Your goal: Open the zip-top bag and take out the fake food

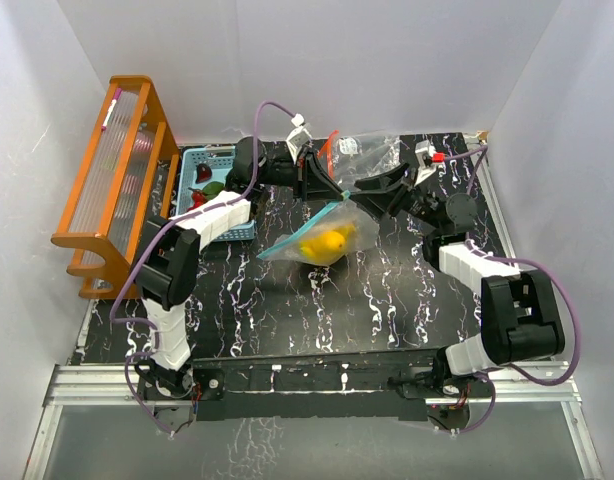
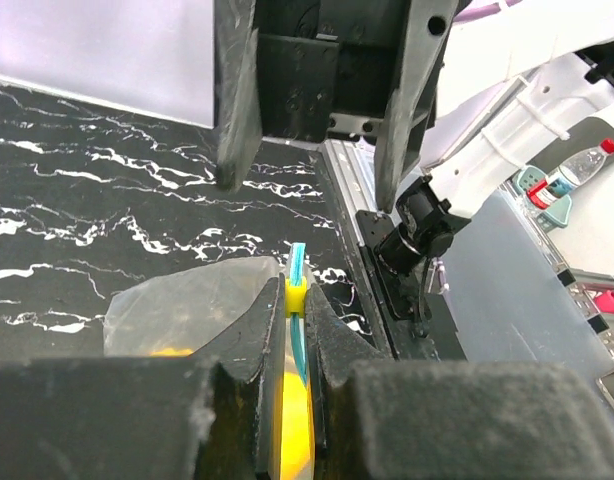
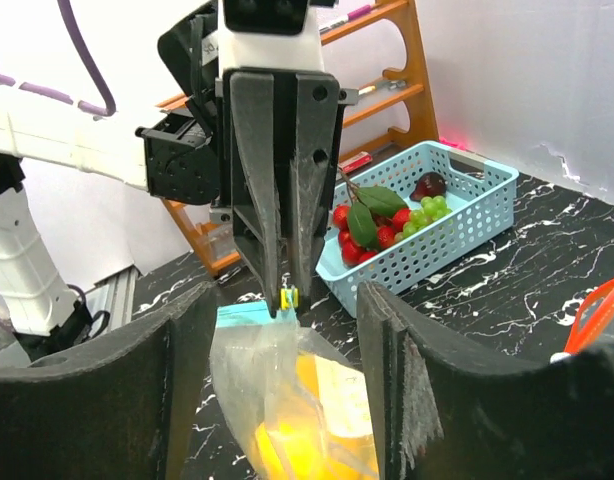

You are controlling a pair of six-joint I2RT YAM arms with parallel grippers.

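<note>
The clear zip bag [image 1: 362, 238] with a blue zip strip [image 1: 302, 229] hangs off my left gripper [image 1: 343, 195], a yellow fake food piece [image 1: 329, 245] inside it. At the strip's end is a small yellow slider [image 2: 296, 297], pinched between the left fingers in the left wrist view. My right gripper stands part open opposite, its fingertips spread on either side of the strip's end with a gap between. From the right wrist view, the left fingertips, slider [image 3: 289, 298] and bag top lie between the right fingers, which touch nothing that I can make out.
A light blue basket [image 3: 437, 232] of fake fruit and vegetables stands at the back left, beside a wooden rack [image 1: 117, 190]. Another clear bag with an orange-red strip [image 1: 329, 155] lies behind the grippers. The front of the black marbled table [image 1: 277, 320] is clear.
</note>
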